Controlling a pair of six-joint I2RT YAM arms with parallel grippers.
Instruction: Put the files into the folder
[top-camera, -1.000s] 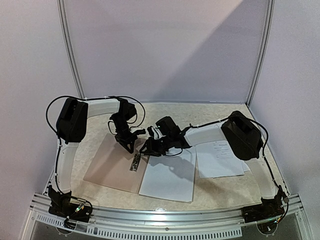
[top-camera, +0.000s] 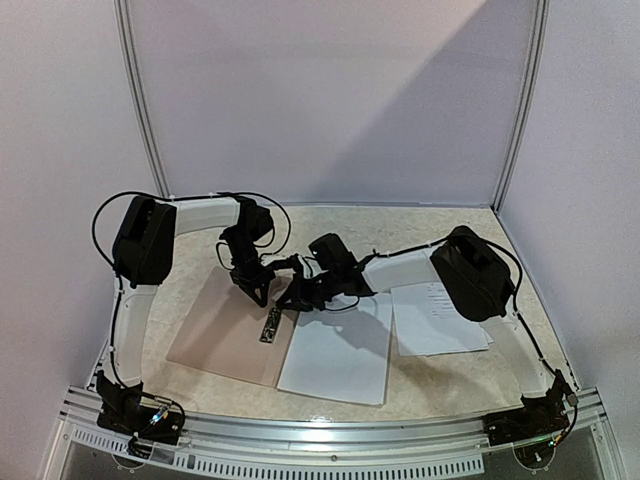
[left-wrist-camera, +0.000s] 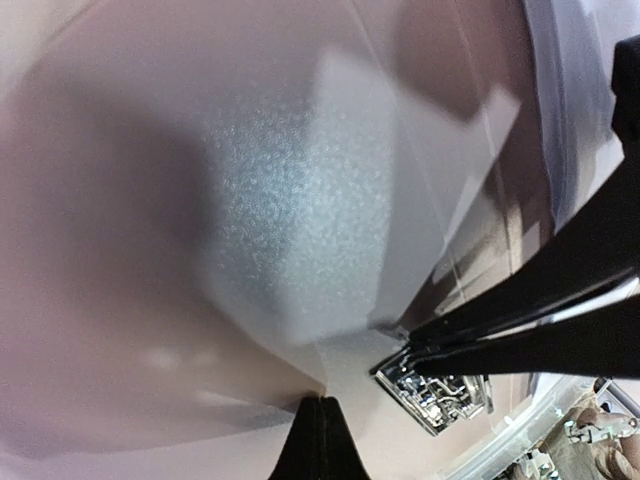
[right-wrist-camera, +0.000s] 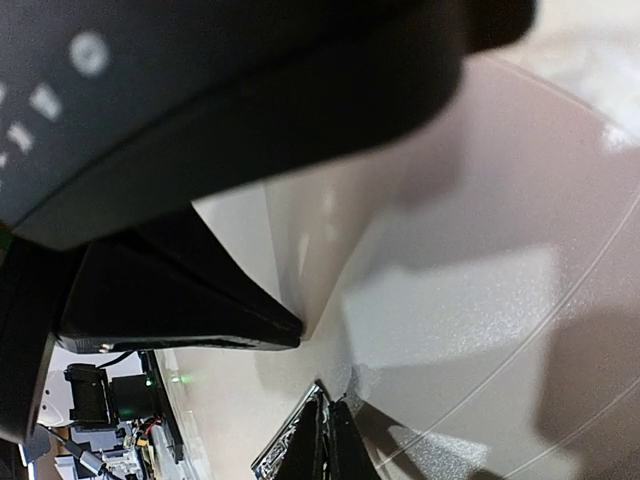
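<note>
A pinkish translucent folder (top-camera: 210, 340) lies at left with a metal clip (top-camera: 269, 325) on it, also visible in the left wrist view (left-wrist-camera: 430, 400). White sheets (top-camera: 335, 365) adjoin the folder on its right. My left gripper (top-camera: 260, 292) is low over the folder, shut with nothing seen between its fingers. My right gripper (top-camera: 285, 300) is at the top end of the clip, shut; in both wrist views its fingertips touch or overlap the clip's edge, and I cannot tell whether anything thin is between them.
More printed papers (top-camera: 440, 330) lie on the right of the table (top-camera: 450, 380). Walls enclose the back and sides. Both arms are close together over the middle; the front strip of table is clear.
My right gripper has shifted very slightly at the clip. The left arm, folder and sheets look unchanged.
</note>
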